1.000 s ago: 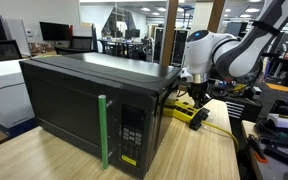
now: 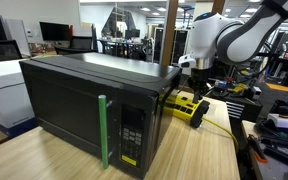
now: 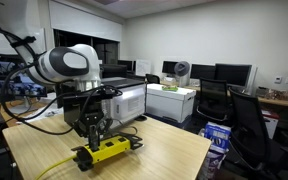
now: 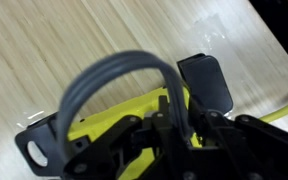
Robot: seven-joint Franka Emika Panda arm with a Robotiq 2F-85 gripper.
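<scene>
A yellow strip-like object (image 4: pixel 139 108) with black ends lies on the wooden table, trailing a yellow cord (image 2: pixel 220 128). In the wrist view a thick grey cord (image 4: pixel 124 62) arches up and runs down between my fingers. My gripper is over the yellow strip and appears shut on that cord; the fingers hide its lower end, so I cannot tell whether it touches the strip. From the second exterior view, the gripper (image 3: pixel 92 142) points down at the strip (image 3: pixel 111 149). Beyond the strip stands a black microwave (image 2: pixel 99 105) with a green handle.
The microwave stands close beside the arm (image 2: pixel 204 40). Bare tabletop (image 3: pixel 174 145) lies to the right of the strip in the second exterior view. Office chairs (image 3: pixel 252 130) and a blue box (image 3: pixel 216 140) stand beyond the table.
The arm has risen slightly over the past second, with the gripper staying near the yellow strip. The microwave has not moved.
</scene>
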